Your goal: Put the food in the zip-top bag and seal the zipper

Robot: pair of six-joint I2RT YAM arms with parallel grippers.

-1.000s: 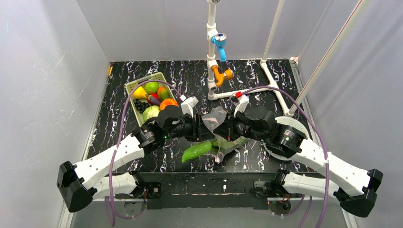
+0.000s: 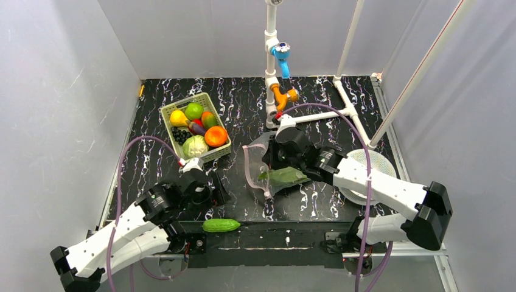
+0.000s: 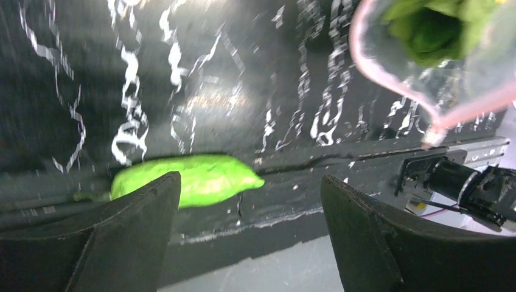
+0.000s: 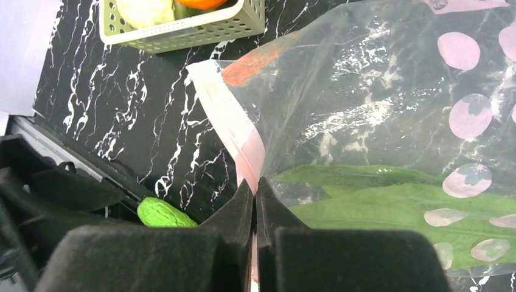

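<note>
A clear zip top bag (image 2: pixel 255 164) with a pink zipper edge and green food inside lies mid-table. My right gripper is shut on the bag's zipper edge, which runs up from between its fingertips in the right wrist view. A long green vegetable (image 2: pixel 221 225) lies outside the bag at the front edge of the table, also seen in the left wrist view. My left gripper stands open above it, with nothing held between its fingers.
A basket (image 2: pixel 207 155) of fruit and vegetables stands back left. A white round dish (image 2: pixel 380 167) sits at the right, beside white pipes with blue and orange taps at the back.
My left gripper has moved from the bag leftward and down toward the front. The green vegetable has moved from beside the bag to the table's front edge. The right arm has shifted left.
</note>
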